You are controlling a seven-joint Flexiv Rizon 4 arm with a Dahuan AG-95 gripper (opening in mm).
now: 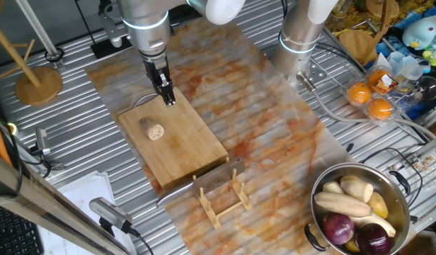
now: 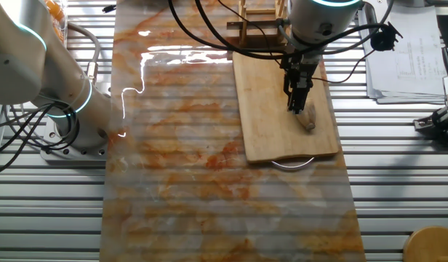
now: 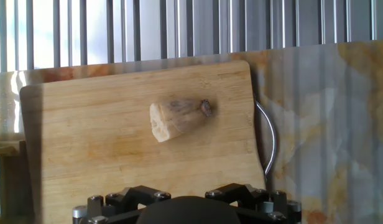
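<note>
A cut piece of lotus root (image 1: 152, 129) lies on its side on the wooden cutting board (image 1: 177, 152). In the wrist view the lotus root (image 3: 179, 118) has its pale cut face to the left and its dark, narrow end to the right. My gripper (image 1: 167, 103) hangs above the board, clear of the root, with its fingers apart and nothing between them. In the second exterior view the gripper (image 2: 295, 110) partly overlaps the root (image 2: 307, 118). The two black fingers (image 3: 155, 195) show at the bottom of the wrist view.
A knife (image 1: 218, 177) rests in a wooden rack (image 1: 225, 202) at the board's edge. A steel pot (image 1: 318, 205) with potatoes, onions and other roots stands to the right. The board has a metal handle (image 3: 270, 137). The marbled mat (image 2: 180, 189) has much clear room.
</note>
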